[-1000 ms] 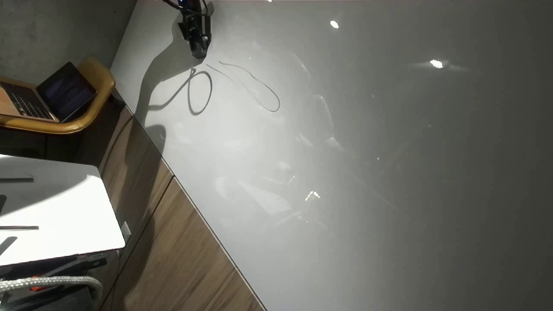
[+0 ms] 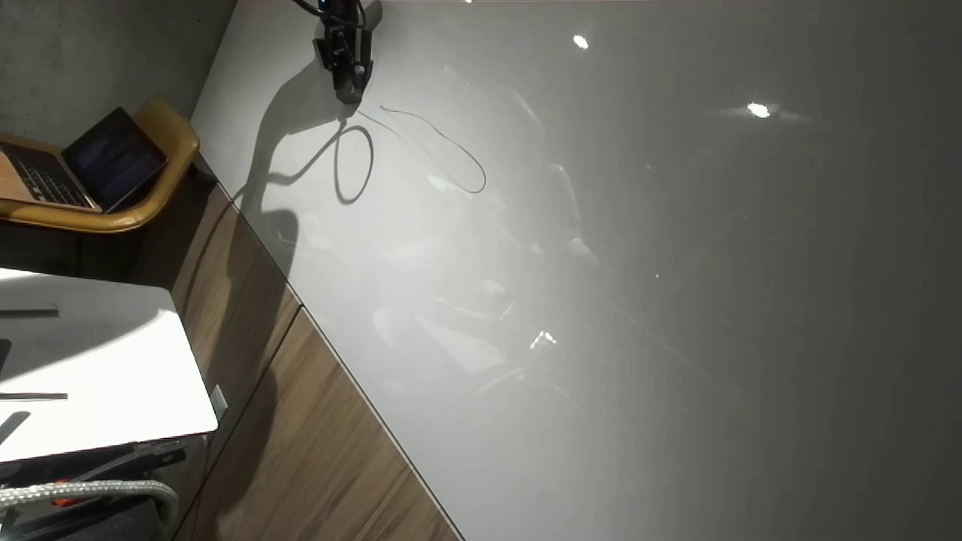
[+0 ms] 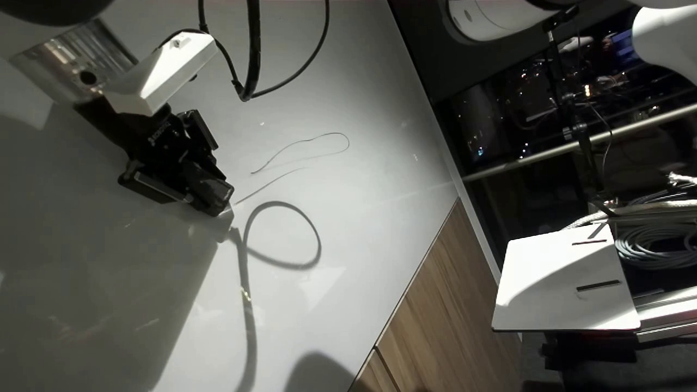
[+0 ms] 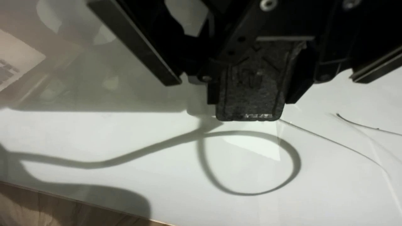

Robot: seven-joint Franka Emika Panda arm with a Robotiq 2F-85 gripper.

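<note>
My gripper is shut on a broad dark block, its dark fingertips low over the glossy pale table. In the wrist view the broad dark block, held between the fingers, faces the camera and hides whatever lies behind it. A thin dark wire lies on the table in a long narrow U. One of its strands runs up to the block's corner; I cannot tell whether it passes behind the block. The wire's other end lies free, off to the side.
A thick grey loop on the table looks like the shadow of the arm's cable. Wooden cabinet fronts border the table's edge. A laptop rests on a yellow chair. Much of the tabletop is bare.
The gripper has shifted slightly right and down in exterior view 1, and its shadow with the loop has moved likewise. The wire looks unmoved.
</note>
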